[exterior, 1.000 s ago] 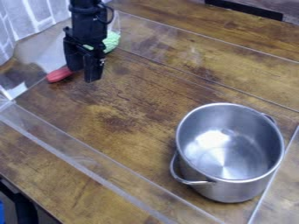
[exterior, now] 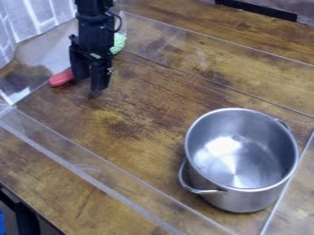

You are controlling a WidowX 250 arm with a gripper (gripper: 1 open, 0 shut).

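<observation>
My black gripper (exterior: 88, 72) hangs low at the upper left of the camera view, beside a red object (exterior: 61, 79) lying on the wooden surface. A pale green item (exterior: 117, 42) sits just behind it. The fingers are dark and small, and I cannot tell whether they are open or hold anything.
A large steel pot (exterior: 240, 156) with side handles stands at the lower right. The middle of the wooden table (exterior: 157, 108) is clear. Clear panels or edging run along the left and front.
My gripper has shifted very slightly around the same spot by the red object. The pot has not moved.
</observation>
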